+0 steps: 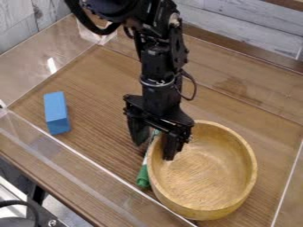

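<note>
My black gripper (158,133) is lowered over a green-and-white tube (143,175) that lies lengthwise on the wooden table, against the left side of a tan oval bowl (207,182). The fingers straddle the tube's upper part and the bowl's back-left rim.
A blue block (56,113) lies on the left of the wooden table (95,84). The right and back of the table are mostly clear. A white wall runs along the back, and a clear object (97,22) stands at the back left.
</note>
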